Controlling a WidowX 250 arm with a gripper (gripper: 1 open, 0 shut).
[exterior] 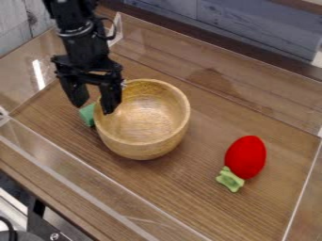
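My black gripper (90, 92) is open, hanging over the left rim of a tan bowl (145, 127). One finger is at the bowl's edge, the other outside it to the left. A small green object (87, 114) lies just left of the bowl, under the gripper and partly hidden. Whether the fingers touch it I cannot tell. The bowl looks empty.
A red oval object (246, 156) with a small light green piece (229, 180) beside it lies at the right on the wooden table (176, 202). The back and front of the table are clear.
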